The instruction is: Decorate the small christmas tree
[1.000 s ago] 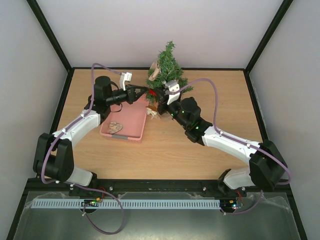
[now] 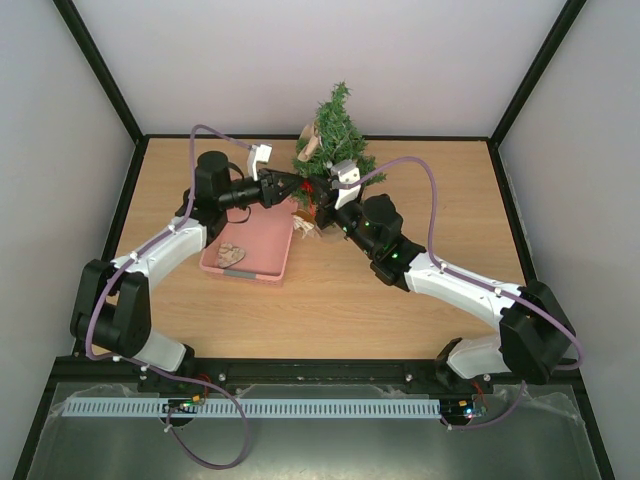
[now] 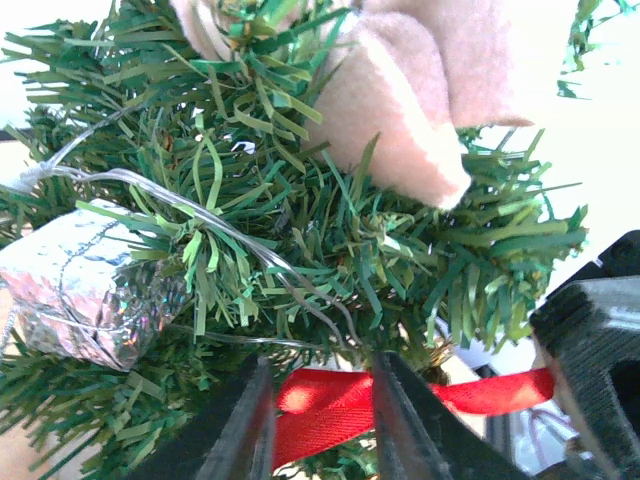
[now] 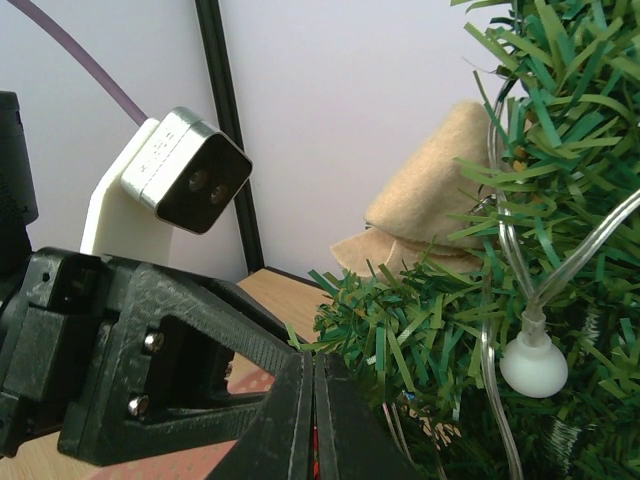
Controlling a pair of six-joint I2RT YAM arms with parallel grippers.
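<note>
The green Christmas tree (image 2: pixel 338 130) stands at the back of the table. Close against its near side, both grippers meet around a red ribbon (image 3: pixel 490 393). In the left wrist view this ribbon runs from behind the fingers of my left gripper across to my right gripper, at the right edge. A gap shows between the left fingers, with ribbon visible in it. My right gripper is shut, and a sliver of red shows by its fingers in the right wrist view. What hangs from the ribbon is hidden.
On the tree are a silvery wrapped ornament (image 3: pixel 90 285), pinkish felt cloth (image 3: pixel 400 110), wire and a white bulb (image 4: pixel 533 362). A pink tray (image 2: pixel 262 240) holding a beige piece (image 2: pixel 230 255) sits left of the tree. The table's right side is clear.
My left gripper has moved slightly right, closer to the ribbon and my right gripper. The right arm and the tree look unmoved.
</note>
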